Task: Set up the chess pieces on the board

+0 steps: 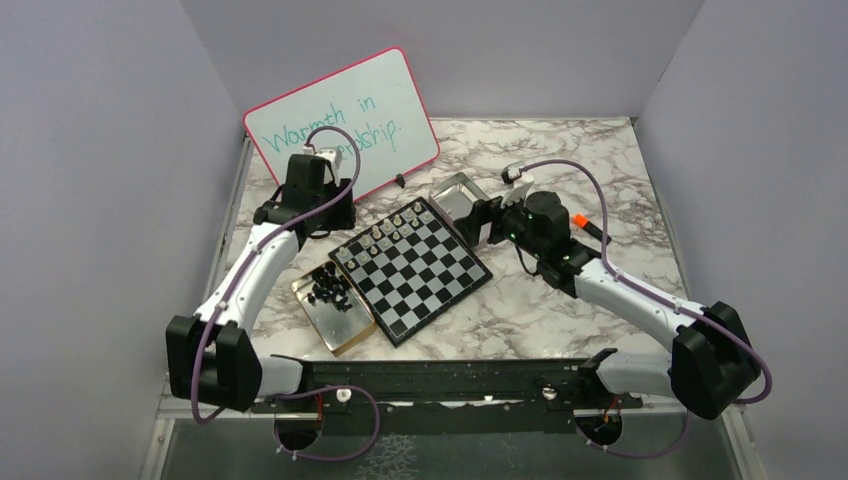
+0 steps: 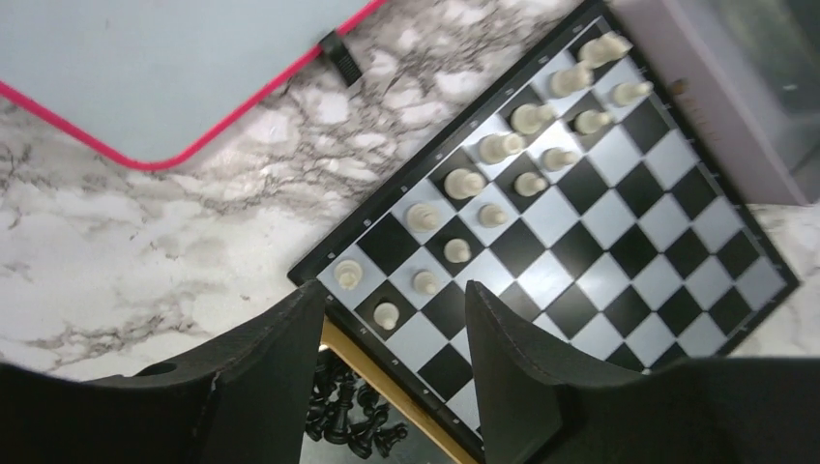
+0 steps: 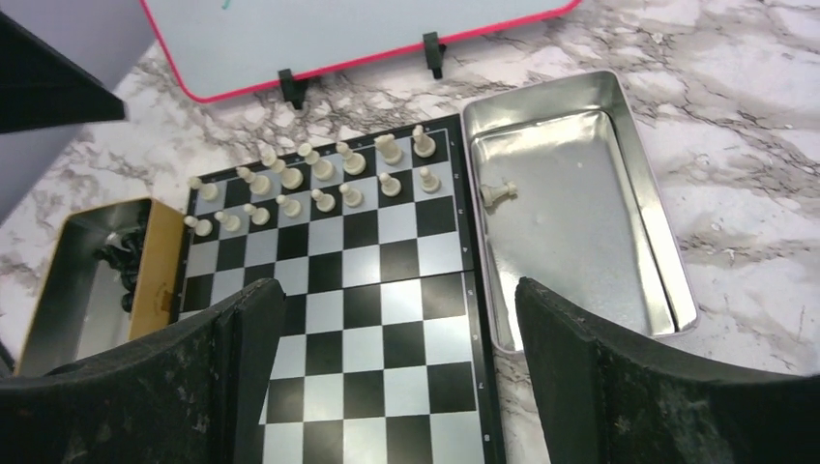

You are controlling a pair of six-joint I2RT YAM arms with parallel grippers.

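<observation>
The chessboard [image 1: 418, 285] carries white pieces along two rows on its far-left side, with one back-row square bare near the corner in the left wrist view [image 2: 389, 240]. A single white piece [image 3: 498, 191] lies on its side in the right tray [image 3: 571, 242]. Black pieces [image 2: 343, 406] are heaped in the left tray [image 1: 340, 325]. My left gripper is open above the board's far-left corner, nothing between its fingers. My right gripper hangs over the right tray and board edge, its fingers apart and empty.
A whiteboard [image 1: 340, 100] with green writing stands at the back. An orange-and-black tool [image 1: 590, 228] lies on the right of the marble table, which is otherwise clear at the right and front.
</observation>
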